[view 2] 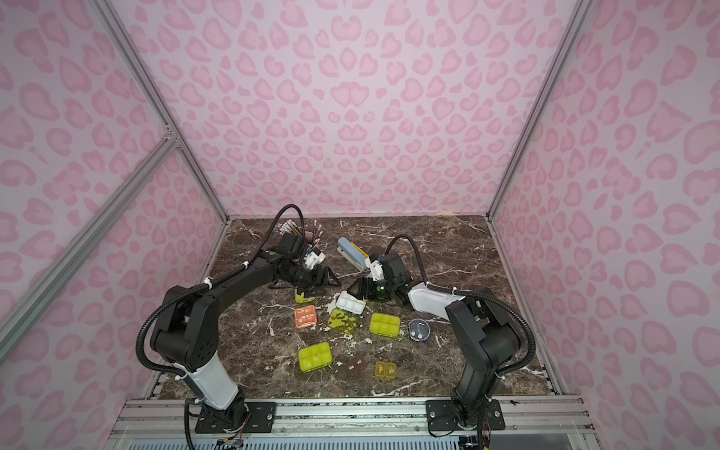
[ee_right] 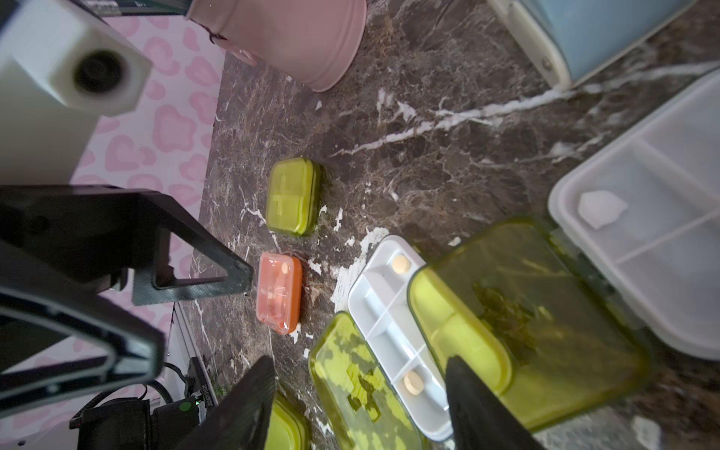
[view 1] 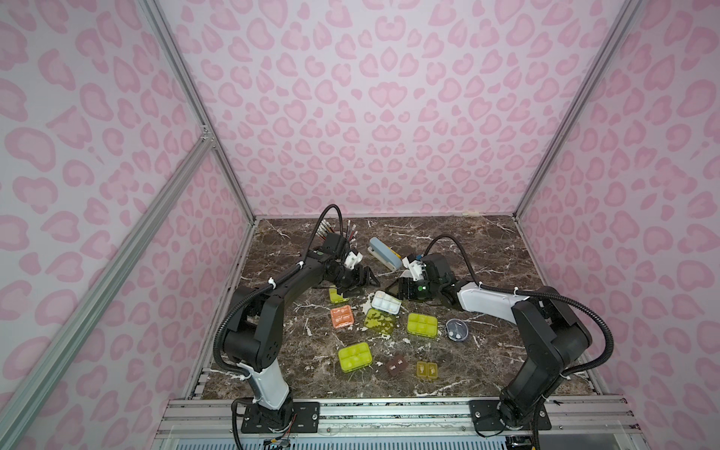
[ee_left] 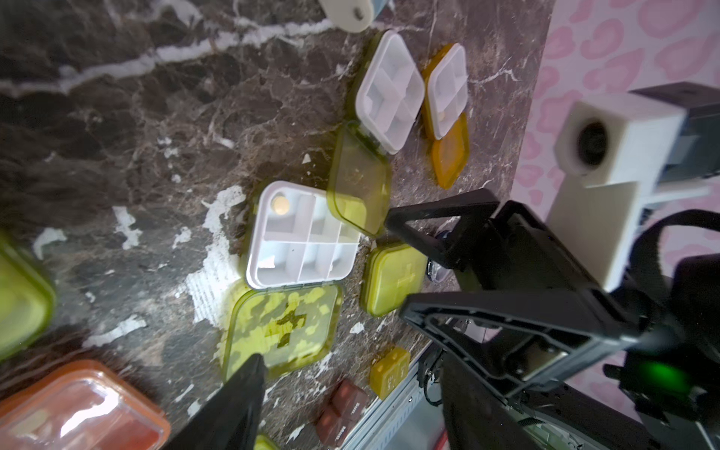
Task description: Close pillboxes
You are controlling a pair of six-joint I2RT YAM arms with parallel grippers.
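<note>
An open white six-compartment pillbox [view 1: 386, 302] [ee_left: 300, 225] lies mid-table, its camouflage-green lid [view 1: 381, 321] [ee_left: 282, 325] folded toward the front and a tablet inside. Another open pillbox [ee_left: 388, 90] [ee_right: 645, 202] has its translucent green lid [ee_left: 358, 176] [ee_right: 540, 322] overlapping the first. Behind it in the left wrist view is an open orange pillbox [ee_left: 446, 90]. Closed green [view 1: 422, 324] and salmon [view 1: 342, 316] pillboxes lie nearby. My left gripper [view 1: 361, 279] is open, left above the middle box; my right gripper is open above it from the right, nothing between its fingers.
A grey-blue stapler-like object [view 1: 384, 252] and a pink bucket [ee_right: 285, 37] with pens stand behind. More closed boxes [view 1: 354, 356] [view 1: 426, 369] and a round container [view 1: 456, 330] lie toward the front and right.
</note>
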